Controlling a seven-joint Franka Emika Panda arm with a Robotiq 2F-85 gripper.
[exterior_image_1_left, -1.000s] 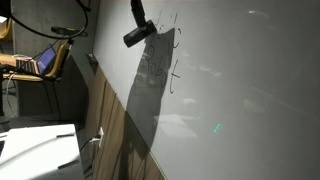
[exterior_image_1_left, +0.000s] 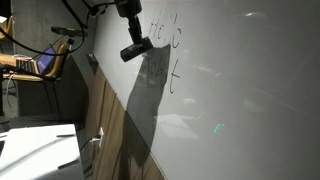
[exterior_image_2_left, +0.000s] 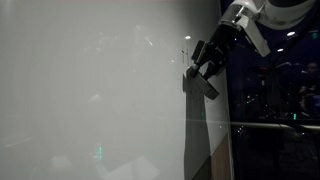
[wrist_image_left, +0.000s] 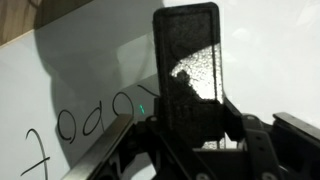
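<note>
A dark block-shaped eraser (wrist_image_left: 190, 72), its face partly lit pale, is clamped in my gripper, whose fingers grip it from both sides. The upright whiteboard (wrist_image_left: 290, 70) lies behind it, with black handwriting (wrist_image_left: 78, 123) that reads "Robot" upside down to the lower left. In the first exterior view the eraser (exterior_image_1_left: 136, 49) is just left of handwriting (exterior_image_1_left: 166, 28) near the board's upper left. From the other side, the eraser (exterior_image_2_left: 202, 85) shows tilted under the gripper (exterior_image_2_left: 197, 70). Whether it touches the board I cannot tell.
A wooden panel (exterior_image_1_left: 113, 125) borders the board's lower edge. To the left stand a white table (exterior_image_1_left: 38, 155) and a chair with a laptop (exterior_image_1_left: 30, 66). The lower right of the board (exterior_image_1_left: 260, 130) is bare apart from small green marks.
Compared with one second ago, the gripper and eraser are lower and slightly farther left in the first exterior view. Compared with about a second ago, the eraser is slightly lower in the first exterior view.
</note>
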